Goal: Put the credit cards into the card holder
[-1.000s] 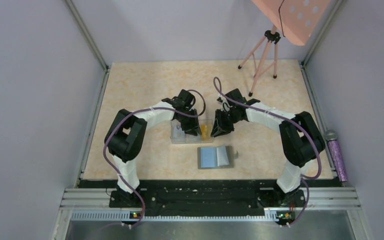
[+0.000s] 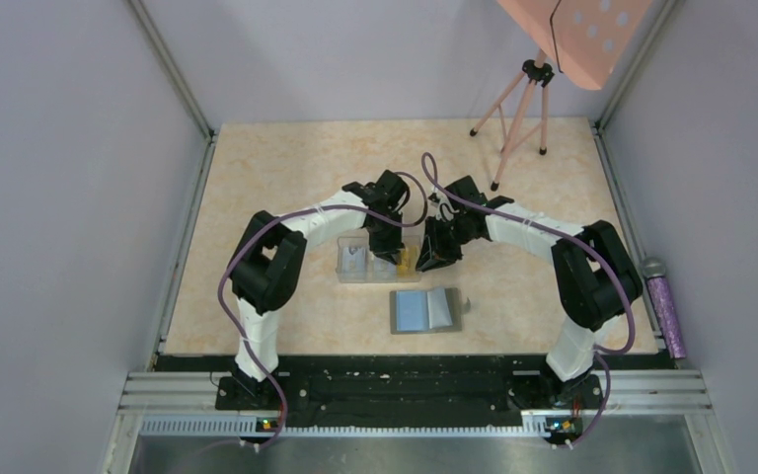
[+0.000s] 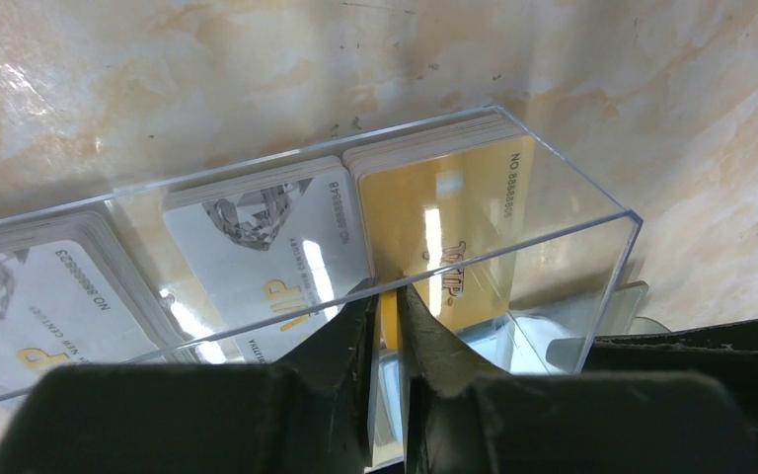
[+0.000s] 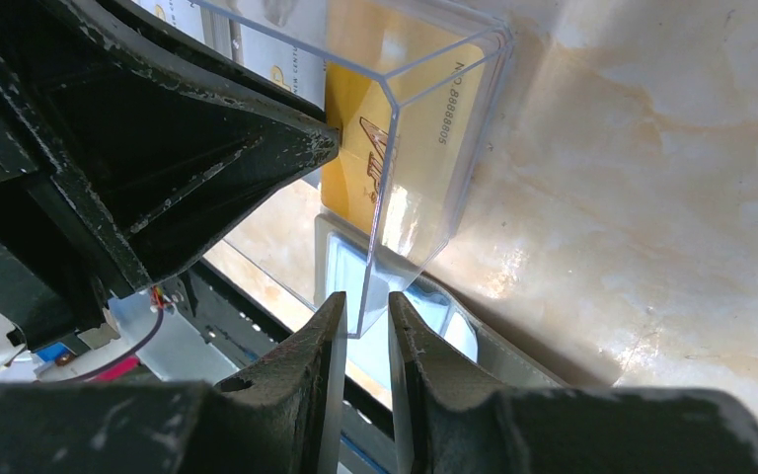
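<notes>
A clear box [image 2: 355,282] holds stacks of cards side by side. The gold cards [image 3: 474,207] fill its right end, and white diamond-printed cards [image 3: 257,232] lie beside them. My left gripper is over the gold stack near the box's front wall, fingers parted by a narrow gap with gold showing through and no card gripped. At the box's right front corner, my right gripper is shut on the clear wall [image 4: 380,202]. The grey card holder [image 2: 425,331] lies open in front of the box, with light blue pockets [image 2: 412,309].
The left gripper's dark body [image 4: 188,148] reaches over the box close to the right gripper. A pink tripod [image 2: 533,89] stands at the back right. Bare table lies on both sides of the box and behind it.
My left gripper has moved right along the box, from the middle white stack to the gold cards. The right arm, box and card holder have stayed where they were.
</notes>
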